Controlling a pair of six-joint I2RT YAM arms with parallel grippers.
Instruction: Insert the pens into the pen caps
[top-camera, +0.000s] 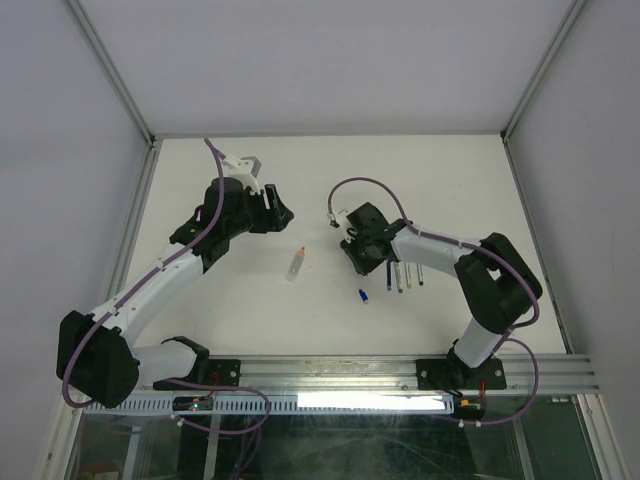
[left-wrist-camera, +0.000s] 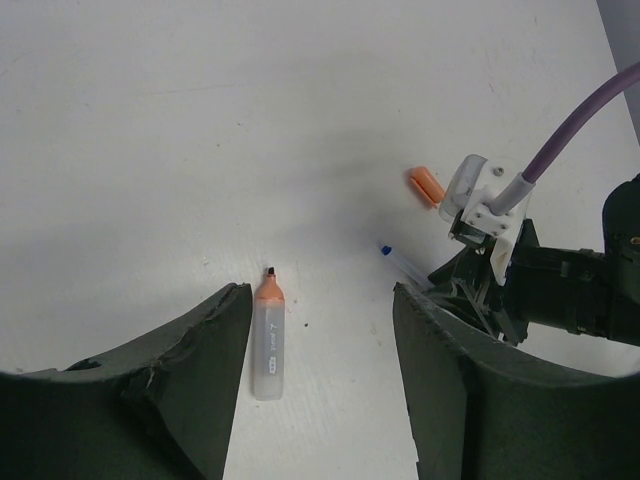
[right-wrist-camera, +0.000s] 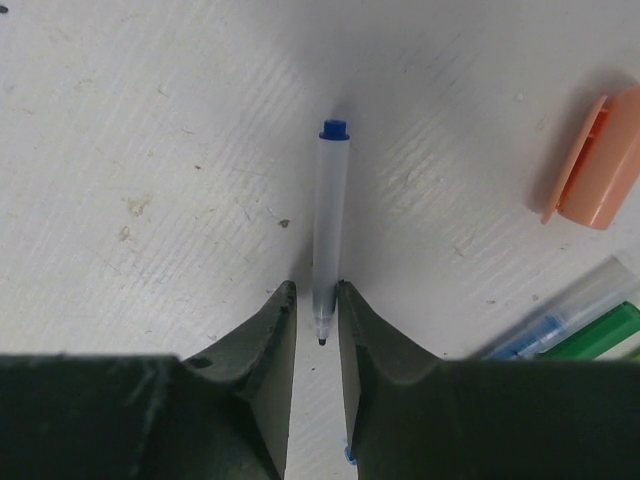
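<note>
A white pen with a blue end (right-wrist-camera: 330, 200) lies on the table, with my right gripper low over its tip end, fingers close on either side; whether they hold it is unclear. My left gripper hangs part open over the table, above and beside an orange-tipped pen (left-wrist-camera: 268, 340), which lies alone left of centre in the top view. An orange piece (right-wrist-camera: 600, 160) and clear and green pieces (right-wrist-camera: 590, 330) lie to the right in the right wrist view.
Several pens (top-camera: 420, 275) lie in a row right of the right gripper. A small blue piece (top-camera: 363, 296) lies nearer the front. The table's back and left are clear.
</note>
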